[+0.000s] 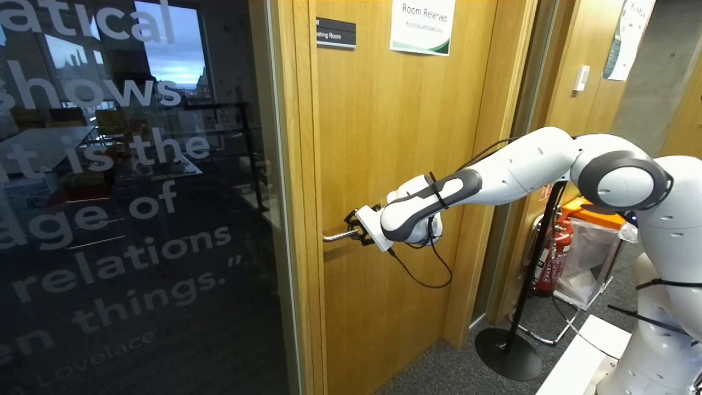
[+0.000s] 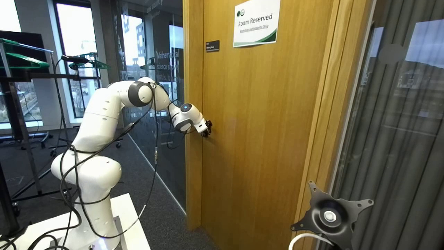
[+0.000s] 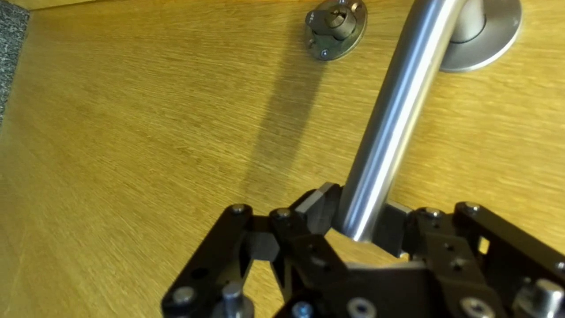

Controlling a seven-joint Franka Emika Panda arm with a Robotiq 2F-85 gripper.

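A silver lever handle juts from the wooden door. Its free end lies between the black finger pads of my gripper, which is shut on it, one pad on each side. In the first exterior view the handle looks about level, with my gripper at its right end. The door stands flush in its frame. Seen from the other side, my gripper hides the handle.
A lock cylinder sits on the door beside the handle's base. A black post base and a fire extinguisher stand on the floor near the arm. Dark glass borders the door frame.
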